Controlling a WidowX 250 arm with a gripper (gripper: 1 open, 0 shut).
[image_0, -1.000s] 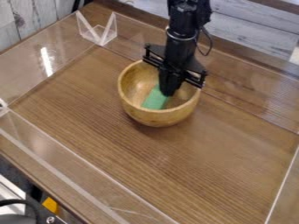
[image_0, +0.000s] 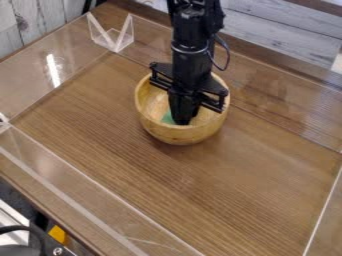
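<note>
A yellow bowl (image_0: 150, 98) sits on the wooden table (image_0: 94, 170). Something green (image_0: 170, 118) lies inside it, mostly hidden by the black gripper (image_0: 187, 104), which reaches down into the bowl from above. The fingertips are over the green thing; whether anything is between them is too small and dark to tell.
A clear plastic V-shaped holder (image_0: 112, 34) stands at the back left. The table is clear to the left, right and front of the bowl. A white wall runs along the back.
The gripper has moved down and toward the front left, deeper into the bowl, and now covers more of the green thing.
</note>
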